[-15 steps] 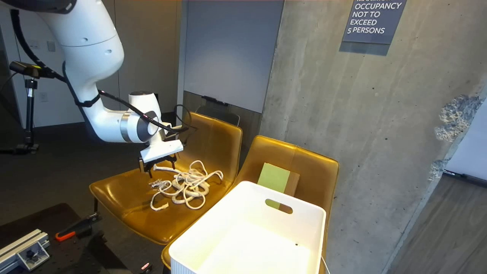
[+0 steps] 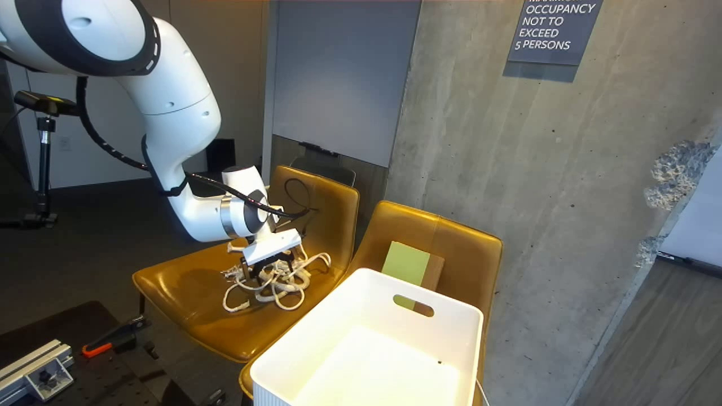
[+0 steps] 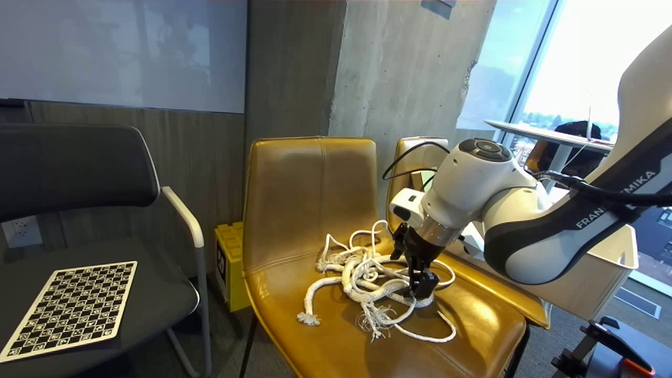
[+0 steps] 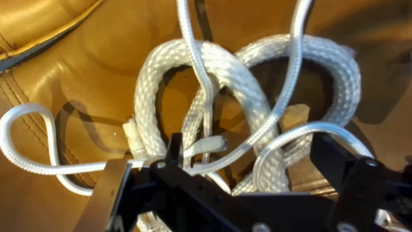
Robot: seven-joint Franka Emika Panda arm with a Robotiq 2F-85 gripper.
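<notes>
A tangle of white rope (image 2: 287, 281), thick braid mixed with thin cord, lies on the seat of the tan chair (image 3: 315, 205). Over and partly among its loops is my gripper (image 2: 274, 263), pointing down, its fingers wide apart. The wrist view has the gripper with a dark finger on each side; between and beyond them run the thick rope (image 4: 247, 89) and strands of thin cord (image 4: 287, 91). Nothing is clamped. Part of the tangle is hidden behind the fingers in exterior view 2, where the gripper (image 3: 419, 277) appears at the tangle's right side.
A white bin (image 2: 379, 287), looking empty, rests on the neighbouring tan chair, with a green and brown box (image 2: 413, 263) behind it. Left of the rope chair stand a yellow box (image 3: 231, 264) and a black chair with a checkered board (image 3: 72, 308).
My arm has moved right and down in exterior view 1, bringing the gripper from above the tangle's left side down to the rope. The rope looks much the same.
</notes>
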